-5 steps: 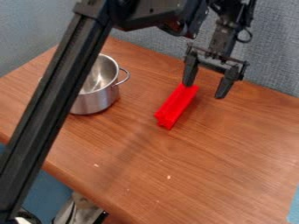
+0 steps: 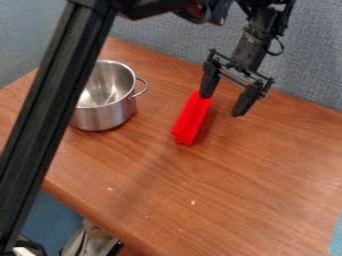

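Observation:
A long red block (image 2: 190, 119) lies on the wooden table (image 2: 201, 200), angled away from the camera. My gripper (image 2: 225, 94) is open just over its far end, its two black fingers apart, one at the block's far end and the other to the right of it. A steel pot (image 2: 104, 108) with side handles stands to the left of the block.
A black link of my own arm crosses the left foreground. A grey padded wall (image 2: 187, 55) rises behind the table. The front and right of the table are clear.
The gripper has shifted left slightly over about a second, and its angle differs a little. The red block has shifted slightly left and turned a little.

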